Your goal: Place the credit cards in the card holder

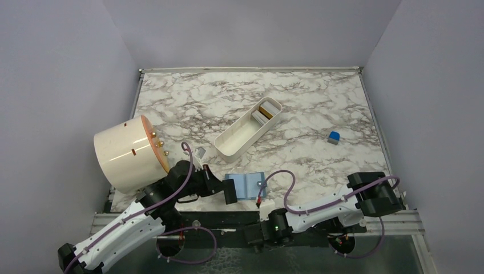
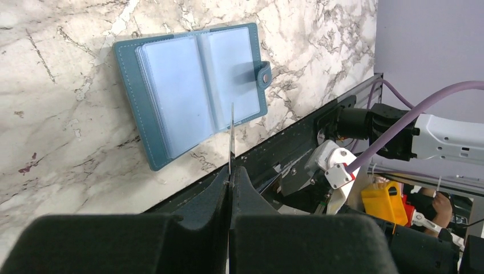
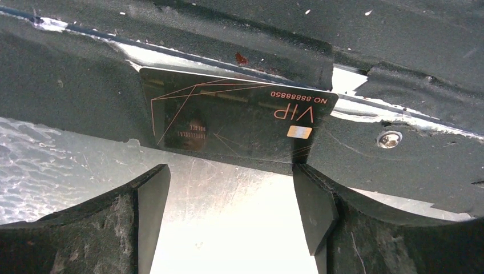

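Observation:
The blue card holder (image 1: 245, 185) lies open on the table, clear sleeves upward (image 2: 174, 94). Left gripper (image 1: 221, 186) is shut above its front-left, with a dark card (image 1: 230, 193) between its fingers, seen edge-on in the left wrist view (image 2: 232, 137). Right gripper (image 1: 254, 242) is at the front edge, fingers apart (image 3: 231, 168). Beneath it a black VIP card (image 3: 234, 114) lies on the dark edge strip, close to the right fingertip; no grip on it shows.
A white bin (image 1: 237, 140) with several cards stands behind the holder. A large cream cylinder (image 1: 125, 151) is at left, a small blue block (image 1: 334, 137) at right. The back of the table is clear.

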